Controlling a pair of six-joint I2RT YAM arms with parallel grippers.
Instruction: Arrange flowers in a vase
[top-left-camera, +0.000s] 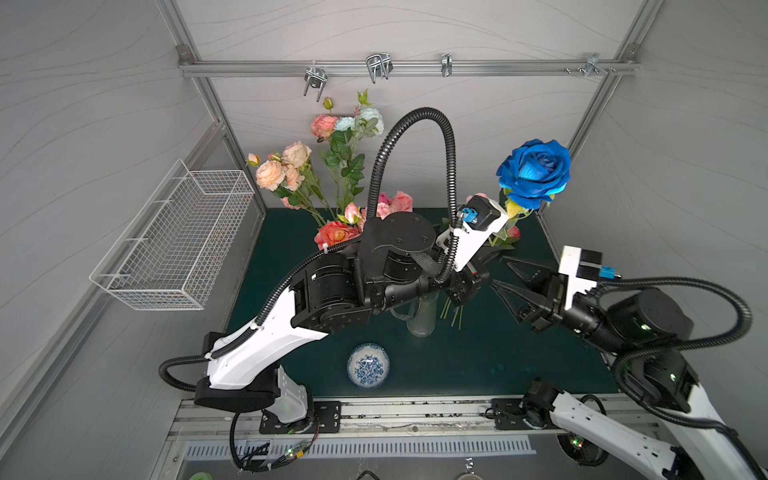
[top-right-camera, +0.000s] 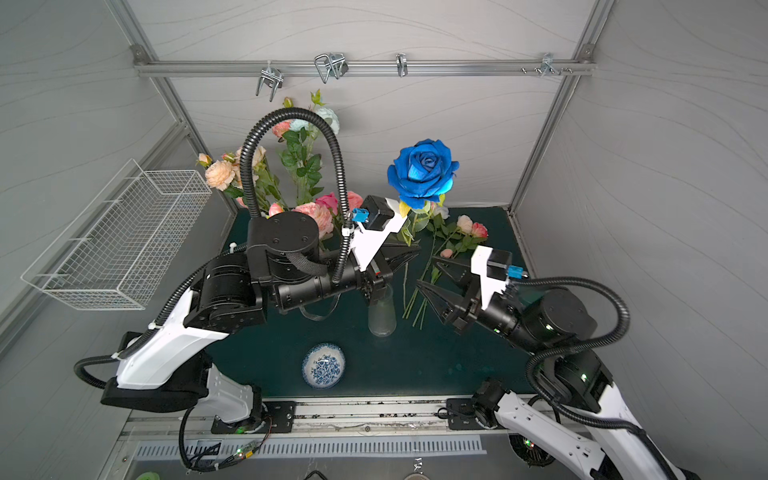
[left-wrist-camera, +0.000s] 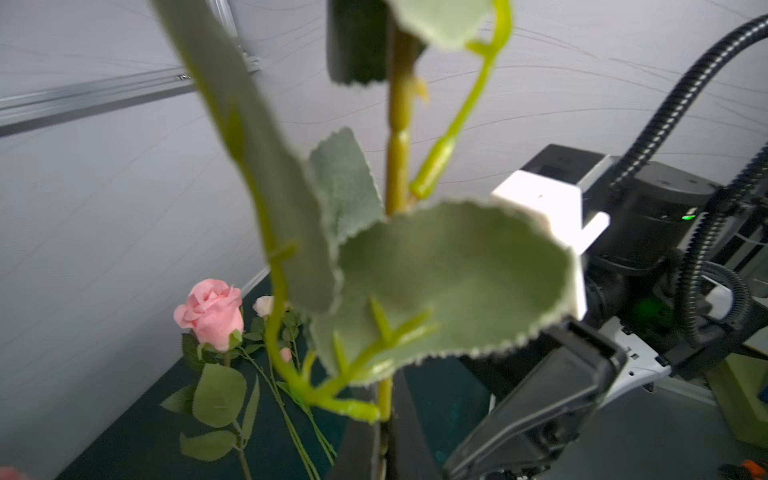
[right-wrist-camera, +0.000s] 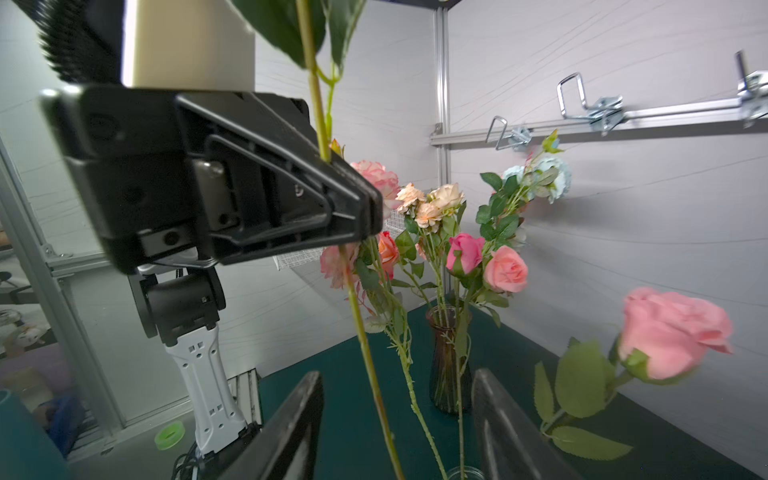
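A tall blue rose (top-left-camera: 533, 172) stands raised, my left gripper (top-right-camera: 404, 254) shut on its stem, which crosses between the fingers in the left wrist view (left-wrist-camera: 386, 400). My right gripper (top-left-camera: 504, 280) stands open beside it, the green stem seen beyond the gap between its fingertips in the right wrist view. A glass vase (top-right-camera: 381, 318) stands mid-table, partly hidden by the left arm. A dark vase (right-wrist-camera: 444, 368) holds several flowers at the back. Pink roses and loose stems lie or lean at the back right.
A blue-and-white dish (top-left-camera: 368, 365) sits at the front. An empty wire basket (top-left-camera: 172, 240) hangs on the left wall. The front right of the table is clear.
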